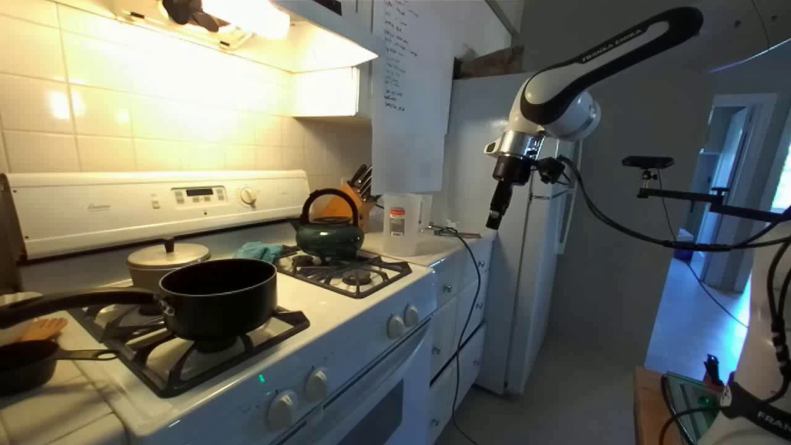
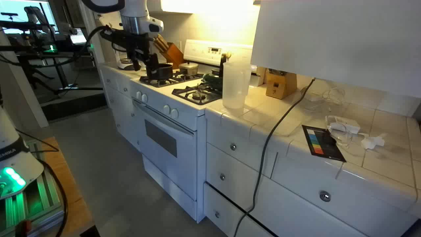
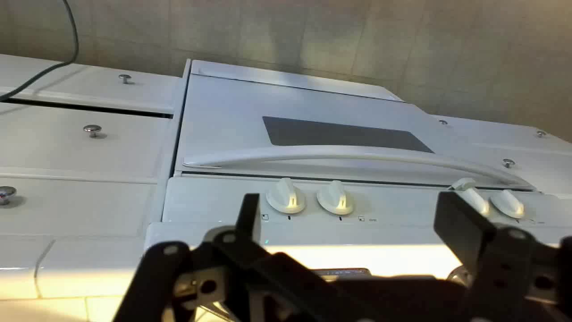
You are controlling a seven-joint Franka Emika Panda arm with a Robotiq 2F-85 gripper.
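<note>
My gripper is open, its two black fingers wide apart with nothing held between them. In the wrist view, the oven front and the white stove knobs [image 3: 335, 197] show beyond the gap. From the side, the gripper [image 1: 495, 215] hangs in the air, pointing down and clear of every surface. A black saucepan [image 1: 222, 296] sits on the front burner, its long handle reaching left. The dark green kettle [image 1: 330, 237] rests on a burner at the stove's other end. Behind the saucepan stands a lidded pot [image 1: 167, 259].
A translucent pitcher [image 2: 235, 85] stands on the counter beside the stove. A knife block [image 2: 281, 83] and a colour chart [image 2: 322, 142] are further along. One dark cable [image 2: 264, 158] hangs over the drawer fronts. The floor [image 2: 110, 170] before the oven is clear.
</note>
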